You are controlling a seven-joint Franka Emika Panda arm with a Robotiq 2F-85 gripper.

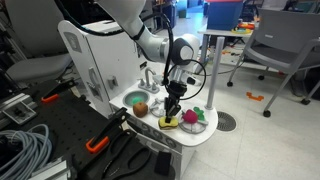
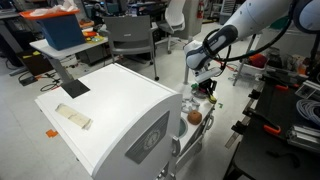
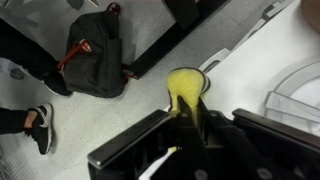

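My gripper is low over the white counter, close to its front edge. Its fingers are shut on a yellow object, which looks like a sponge or a cloth. In the wrist view the yellow object sticks out beyond the black fingers, close to the counter's edge. Whether it touches the counter cannot be made out. The arm hides part of it in the second exterior view.
Right of the gripper, a plate holds a red item and a green item. A brown round object sits by the sink. The counter's front right has a plate with food items on it.
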